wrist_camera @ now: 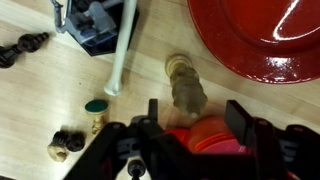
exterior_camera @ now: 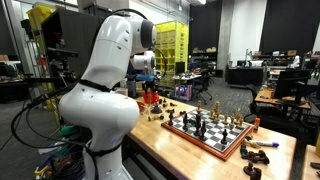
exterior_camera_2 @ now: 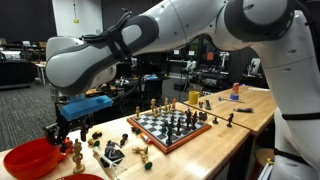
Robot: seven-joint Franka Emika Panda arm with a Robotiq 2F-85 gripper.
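In the wrist view my gripper has its fingers apart. A gold-coloured chess piece (wrist_camera: 185, 82) is seen between and just ahead of the fingertips, with clear gaps on both sides. Contact with either finger does not show. A red plate (wrist_camera: 270, 45) lies beside the piece at the upper right. Exterior view 2 has the gripper (exterior_camera_2: 70, 132) low over the left part of the table, close to the red bowl (exterior_camera_2: 30, 158). The chessboard (exterior_camera_2: 172, 126) bears light and dark pieces.
Near the gripper lie a clear-bodied tool with a white handle (wrist_camera: 124, 45), dark chess pieces (wrist_camera: 22, 48), a small green-topped piece (wrist_camera: 97, 108) and a round red object (wrist_camera: 212, 135). Bare table (exterior_camera: 165, 140) runs in front of the board.
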